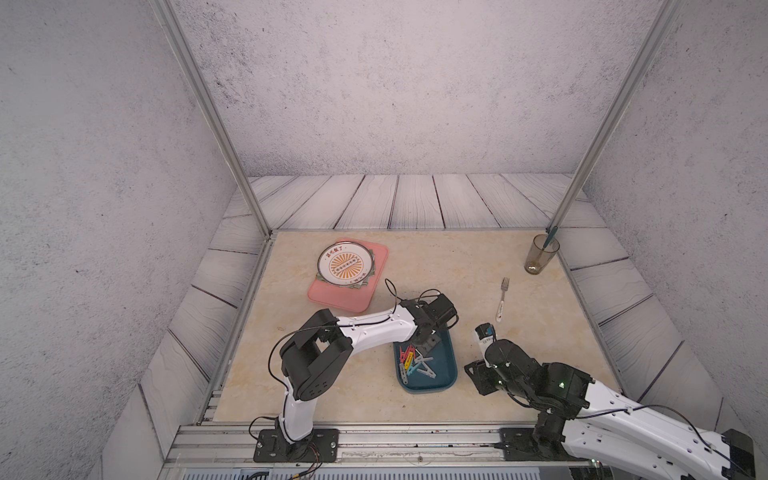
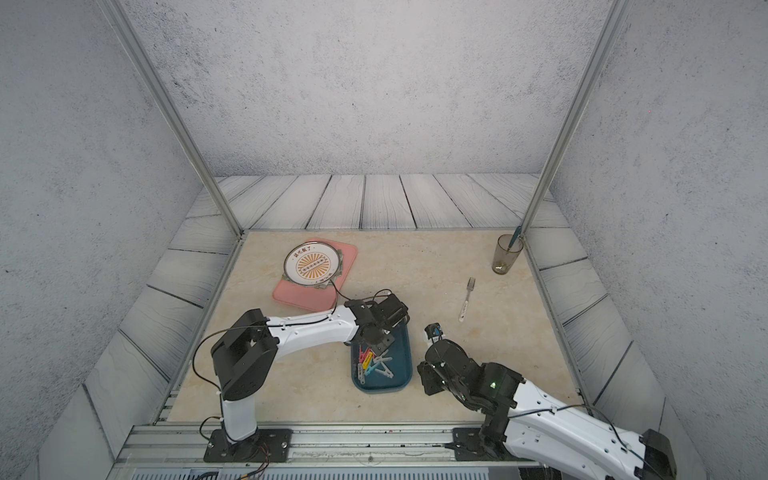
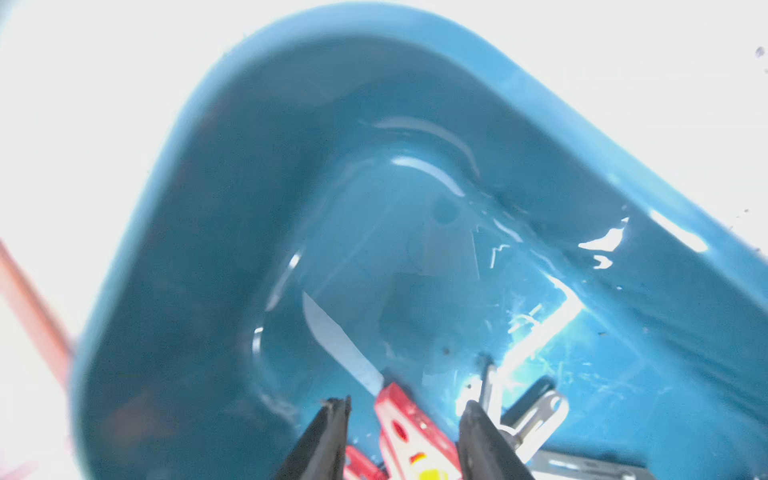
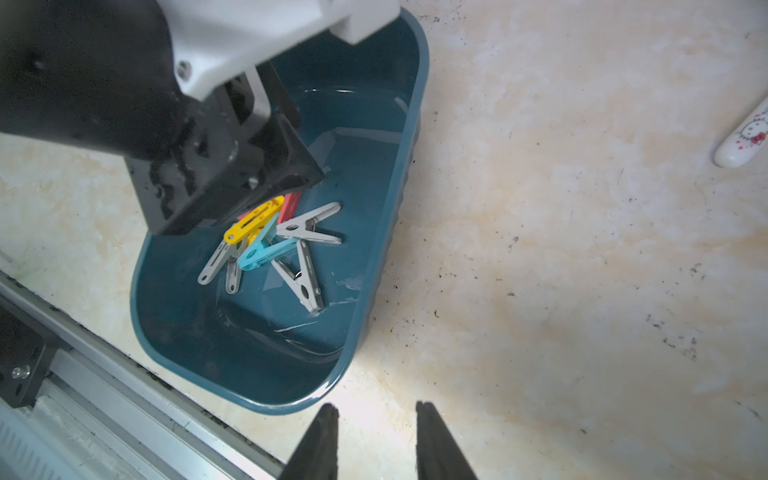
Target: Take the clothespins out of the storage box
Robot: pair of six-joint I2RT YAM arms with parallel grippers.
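Observation:
A blue storage box (image 1: pixel 436 372) on the table holds several clothespins: a yellow one (image 4: pixel 248 222), a red one (image 3: pixel 412 424), a cyan one (image 4: pixel 264 249) and grey ones (image 4: pixel 308 280). My left gripper is over the box, open, with its fingertips above the red clothespin and nothing visibly held. In the right wrist view its housing hides part of the box. My right gripper is just right of the box, fingers apart over bare table, holding nothing.
A pink board (image 1: pixel 344 300) with a plate (image 1: pixel 345 264) lies back left. A fork (image 1: pixel 502 300) lies right of centre, and a glass (image 1: pixel 541 256) with a utensil stands back right. The table right of the box is mostly clear.

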